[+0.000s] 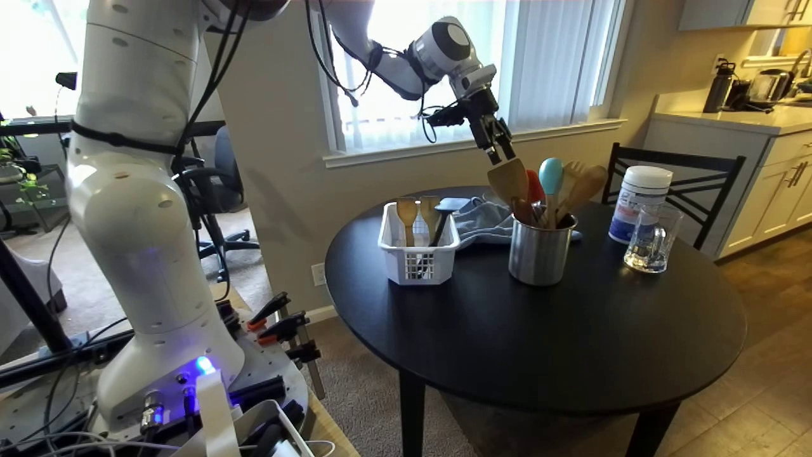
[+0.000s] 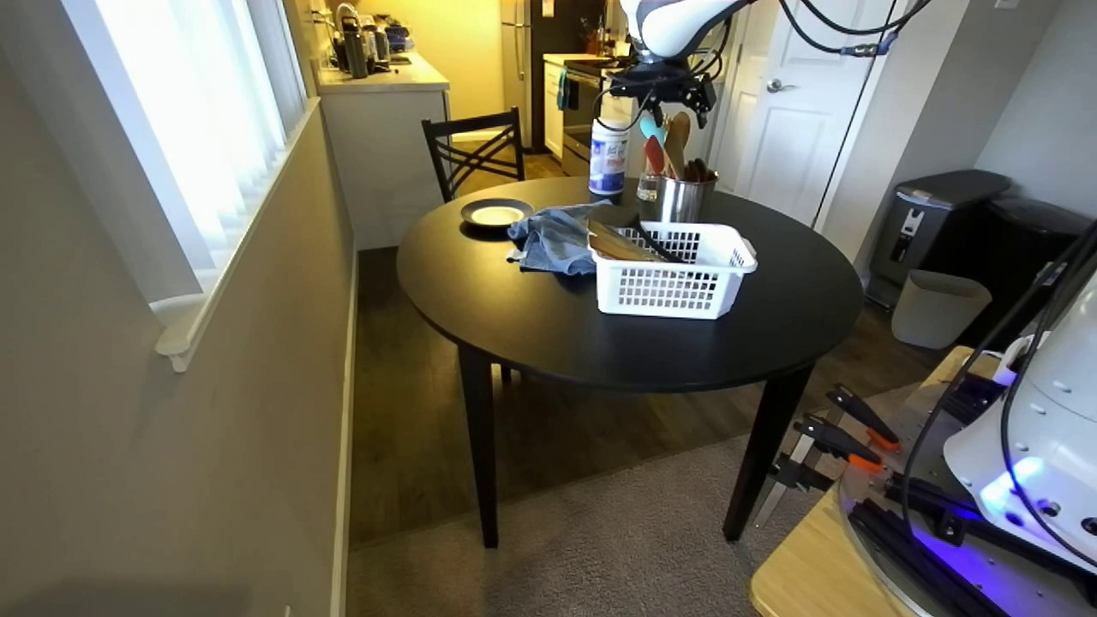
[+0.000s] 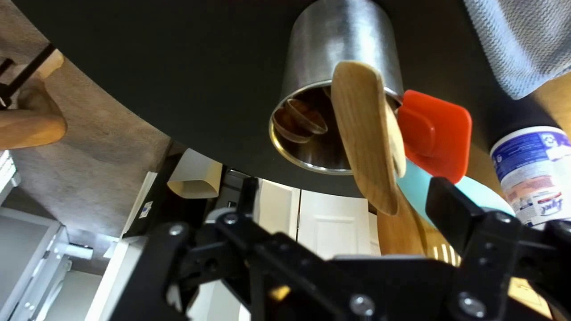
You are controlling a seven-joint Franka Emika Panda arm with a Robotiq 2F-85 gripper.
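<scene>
My gripper is open above the steel utensil holder (image 1: 538,255), near the tops of the utensils. In the wrist view a wooden spatula (image 3: 364,133) rises out of the holder into the space between the two fingers, with nothing gripped. Beside it stand a red spatula (image 3: 436,133) and a teal-headed utensil (image 1: 551,176), the latter close to one finger. A wooden spoon (image 1: 587,185) leans out on the far side. The white basket (image 1: 419,263) on the same table holds wooden utensils (image 1: 407,216) and a dark-handled one (image 1: 443,221).
A blue-grey cloth (image 2: 560,238) lies behind the basket and holder. A wipes canister (image 1: 639,202) and glass mug (image 1: 653,237) stand on the table's right side; a plate (image 2: 495,212) is near the window side. The black table's (image 1: 533,350) front is clear.
</scene>
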